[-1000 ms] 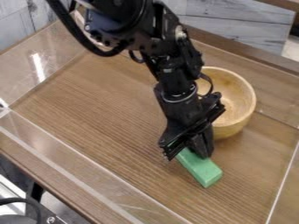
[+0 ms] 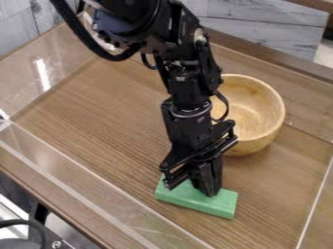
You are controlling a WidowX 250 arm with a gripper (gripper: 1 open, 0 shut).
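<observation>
A black robot arm reaches down from the top centre, its gripper [image 2: 198,175] low over a green rectangular block [image 2: 196,202] lying flat near the front edge of the wooden table [image 2: 85,136]. The fingertips are down at the block's back edge and hide part of it. Whether anything is between them is hard to see; the fingers look shut.
A tan bowl [image 2: 260,102] sits behind and right of the gripper, partly hidden by the arm. The left and middle-left of the table are clear. A pale wall stands at the back.
The gripper has moved slightly down and left toward the front. The green block has turned to lie more crosswise and has shifted left.
</observation>
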